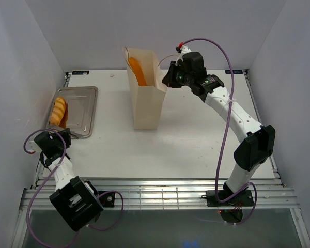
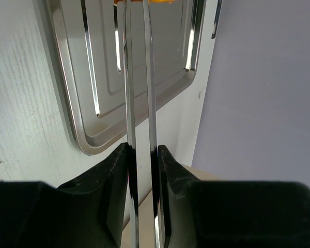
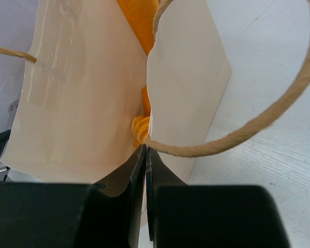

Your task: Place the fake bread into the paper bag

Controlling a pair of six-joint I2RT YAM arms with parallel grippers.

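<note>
An orange fake loaf (image 1: 58, 111) lies on the metal tray (image 1: 82, 94) at the left. My left gripper (image 1: 64, 126) is at it, its long fingers reaching to the loaf, whose orange edge shows at their tips atop the left wrist view; whether they grip it cannot be told. The paper bag (image 1: 144, 108) stands upright at the centre with orange bread (image 1: 137, 70) inside, also seen in the right wrist view. My right gripper (image 1: 169, 78) is shut on the bag's right rim, near a handle (image 3: 206, 148).
The white table (image 1: 201, 150) is clear right of and in front of the bag. Grey walls bound it at the back and both sides, with metal rails along the front edge.
</note>
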